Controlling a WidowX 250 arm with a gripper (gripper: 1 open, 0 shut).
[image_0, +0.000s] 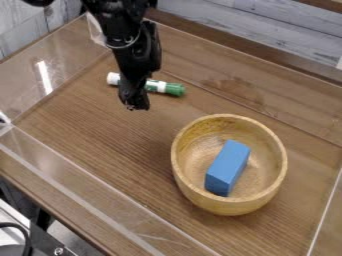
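My black gripper (136, 92) hangs at the upper left, open, above the wooden table, close in front of a green and white cylinder (166, 88) that it partly hides. The cylinder lies on its side. A light wooden bowl (257, 199) sits at the lower right with a blue block (226, 168) inside it.
The wooden table (100, 155) has free room at the left and at the back right. A raised wooden edge with a white wall behind runs along the back. Dark cables show at the lower left corner.
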